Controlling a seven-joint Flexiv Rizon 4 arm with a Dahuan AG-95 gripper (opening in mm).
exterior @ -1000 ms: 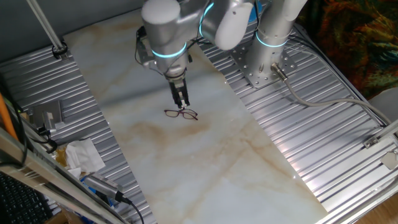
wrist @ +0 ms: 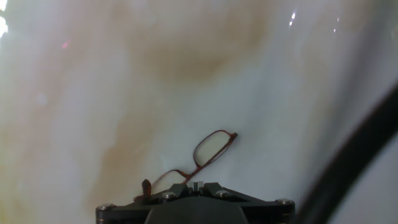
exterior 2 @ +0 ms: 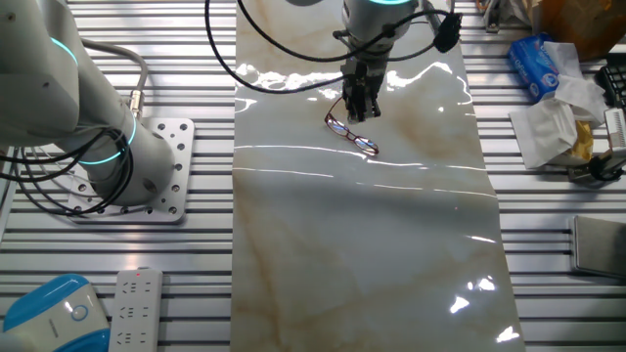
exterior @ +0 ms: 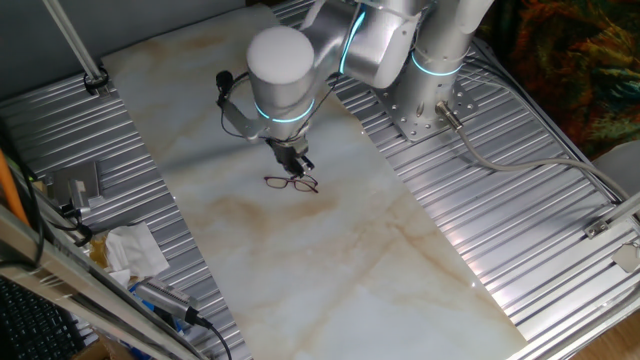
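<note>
A pair of glasses (exterior: 291,181) with thin dark reddish frames lies on the marbled sheet. Just above it, on the side toward the far end in exterior view 1, is my gripper (exterior: 302,169), tilted. In exterior view 2 the glasses (exterior 2: 350,135) sit beside the fingertips of the gripper (exterior 2: 363,116), and one temple runs back toward it. At the bottom of the wrist view my gripper looks shut, its fingers meeting in the middle with nothing visible between them. It covers part of the nearer lens and the temples of the glasses (wrist: 200,167).
The marbled sheet (exterior: 330,270) is otherwise bare. A cloth or tissue (exterior: 135,250) and a cabled device (exterior: 165,298) lie off its left side. A power strip (exterior 2: 136,308) and a blue-white box (exterior 2: 59,315) stand near the arm's base.
The upper part of the arm has swung right in exterior view 1, tilting the gripper and moving its tips slightly to the right. The glasses have stayed in place.
</note>
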